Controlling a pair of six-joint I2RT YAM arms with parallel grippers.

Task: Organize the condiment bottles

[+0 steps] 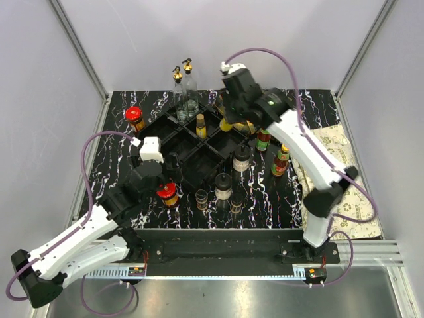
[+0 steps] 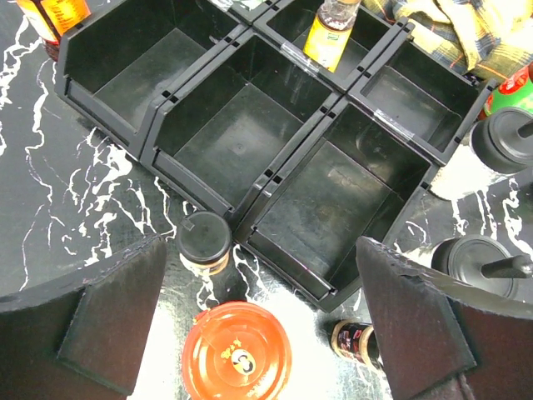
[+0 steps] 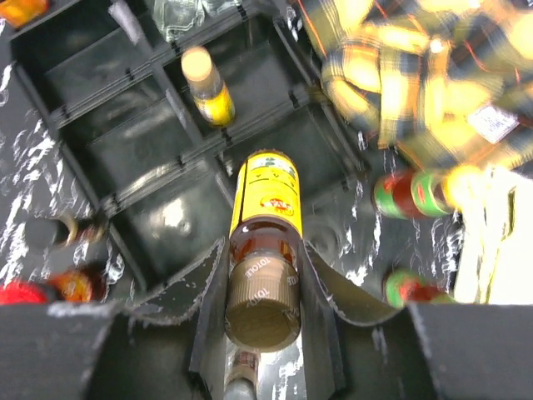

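Note:
A black divided tray (image 1: 201, 164) lies on the marbled mat. In its back middle compartment stands a yellow-labelled bottle (image 1: 201, 126); two glass pump bottles (image 1: 191, 91) are at the back. My right gripper is shut on the brown cap of another yellow-labelled bottle (image 3: 271, 190), which is tilted above the back right compartment. My open left gripper is empty, over the tray's front left edge. Below it are a small black-capped jar (image 2: 204, 239) and a red-lidded jar (image 2: 237, 352).
Two black-lidded jars (image 1: 223, 185) stand right of the tray, with small jars (image 1: 201, 199) in front. Two red-and-green bottles (image 1: 279, 161) stand farther right. A checked cloth (image 3: 400, 75) lies behind; a red-lidded jar (image 1: 134, 118) is back left. Front compartments are empty.

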